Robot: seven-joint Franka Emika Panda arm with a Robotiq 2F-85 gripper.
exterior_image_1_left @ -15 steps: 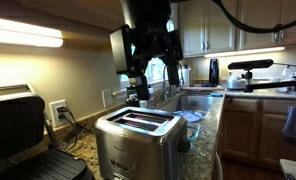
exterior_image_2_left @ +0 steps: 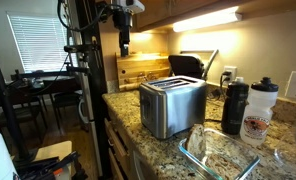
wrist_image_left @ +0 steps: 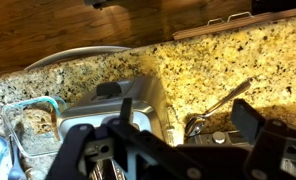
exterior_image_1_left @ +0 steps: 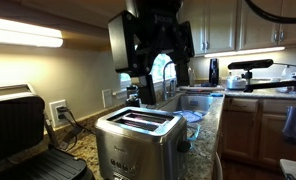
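A silver toaster (exterior_image_2_left: 173, 108) stands upright on the granite counter, its slots facing up; it also fills the near middle of exterior view 1 (exterior_image_1_left: 140, 145). My gripper is open, its two dark fingers wide apart and the counter, toaster and a metal spoon visible below the gap. Exterior view 2 has the gripper (exterior_image_2_left: 123, 48) high up, beyond the toaster and well clear of it. On the counter lies a metal spoon (wrist_image_left: 221, 103), seen near the right finger in the wrist view.
A clear glass dish (exterior_image_2_left: 221, 158) sits beside the toaster. A dark bottle (exterior_image_2_left: 234, 108) and a clear bottle with a black cap (exterior_image_2_left: 259, 108) stand behind it. The counter edge (wrist_image_left: 138, 58) drops to a wood floor. Farther off is the sink (exterior_image_1_left: 195, 103).
The toaster has stayed put.
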